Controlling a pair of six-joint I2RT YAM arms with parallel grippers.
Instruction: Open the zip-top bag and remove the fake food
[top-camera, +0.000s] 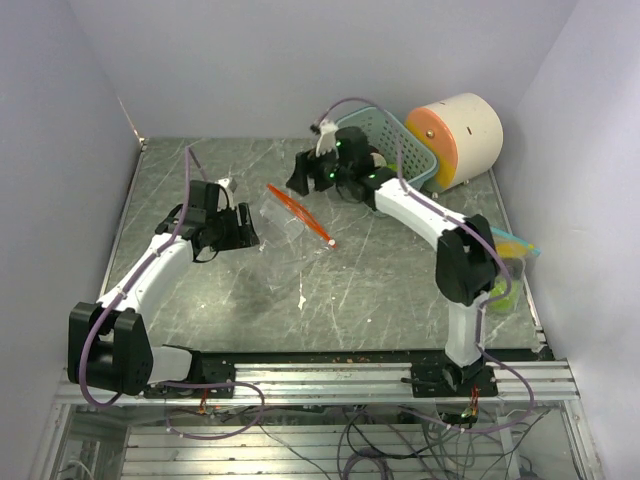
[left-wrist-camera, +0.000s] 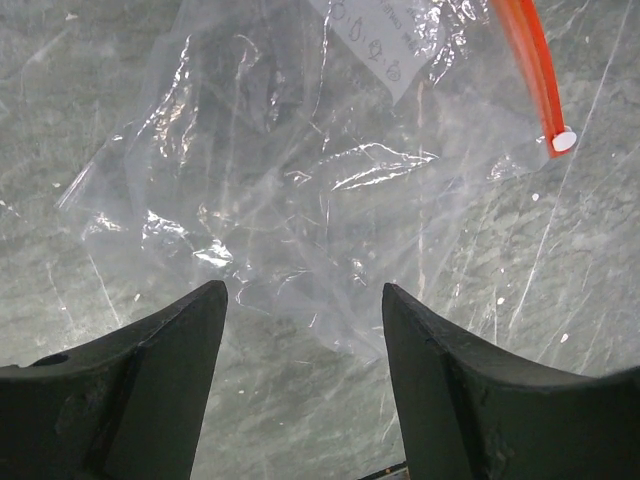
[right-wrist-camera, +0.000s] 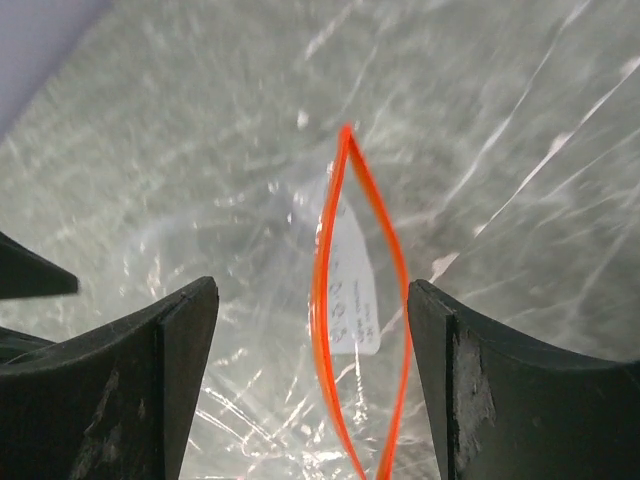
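Note:
The clear bag (left-wrist-camera: 290, 200) lies flat on the grey table with its orange-red zip edge (top-camera: 300, 213) parted into two strips; no food shows inside it. My left gripper stands open above the bag's lower part, holding nothing. My right gripper is also open and empty, above the zip edge, whose two strips (right-wrist-camera: 319, 290) show between its fingers in the right wrist view. Fake food is in the teal basket (top-camera: 418, 150), mostly hidden behind the right arm in the top view.
An orange-ended white cylinder (top-camera: 475, 135) stands against the basket at the back right. Another clear bag (top-camera: 510, 280), with green and yellow in it, lies by the right edge. The table's left and front middle are clear.

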